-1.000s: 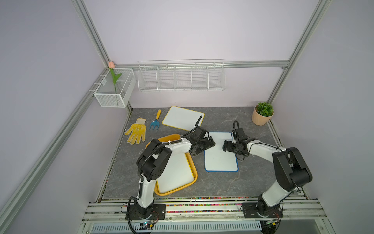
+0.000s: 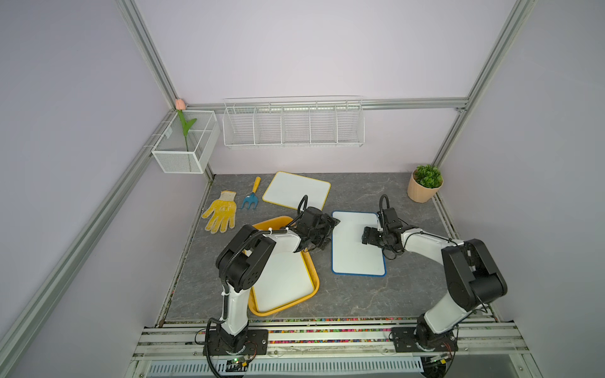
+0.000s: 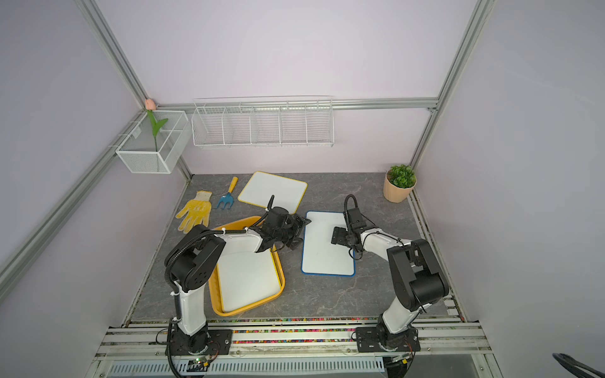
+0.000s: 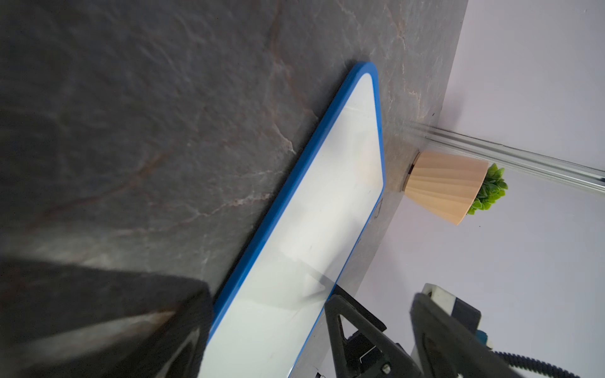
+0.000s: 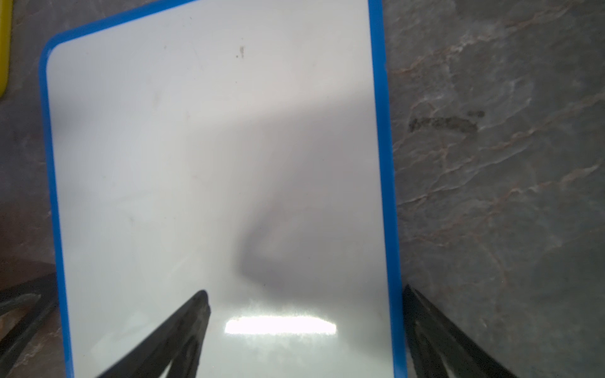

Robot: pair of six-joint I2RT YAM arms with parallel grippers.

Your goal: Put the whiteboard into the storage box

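A blue-edged whiteboard (image 2: 356, 258) lies flat on the grey table between my two arms. At its left edge my left gripper (image 2: 332, 231) stands open; in the left wrist view the board's blue rim (image 4: 277, 208) runs close by one dark finger (image 4: 189, 334). From the right side my right gripper reaches over the board, open, with one finger (image 5: 182, 334) above the white face and the other just outside the right rim. The yellow storage box (image 2: 313, 277) sits below my left forearm with a white board (image 2: 283, 283) inside it, partly hidden by the arm.
A yellow-edged whiteboard (image 2: 296, 189) lies at the back. Left of it are a blue garden fork (image 2: 250, 200) and a yellow glove (image 2: 220, 213). A potted plant (image 2: 423, 184) stands at the back right. Bare table shows in front of the blue-edged board.
My left gripper has turned and drawn back leftward from over the blue-edged board to its left edge. The board has shifted very slightly. My right arm has barely moved.
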